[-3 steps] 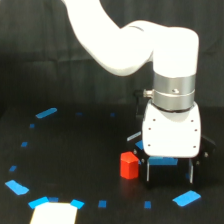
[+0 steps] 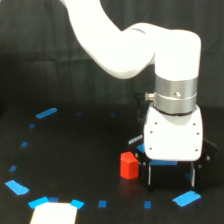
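A small red block (image 2: 129, 166) stands on the black table, left of my gripper. My white gripper (image 2: 171, 182) hangs at the right, pointing down, its two thin dark fingers set apart. No object shows between the fingertips. Just to the right of the block, a blue patch (image 2: 163, 163) shows at the gripper's lower edge. The gripper's body hides part of it, so I cannot tell whether it is tape or an object.
Blue tape pieces (image 2: 186, 199) and small blue marks (image 2: 147, 205) dot the table. A pale, light-coloured object (image 2: 54, 213) sits at the front left edge. Most of the table to the left is clear, with a dark curtain (image 2: 40, 50) behind.
My gripper has shifted slightly down and to the right in the view. The red block has not moved.
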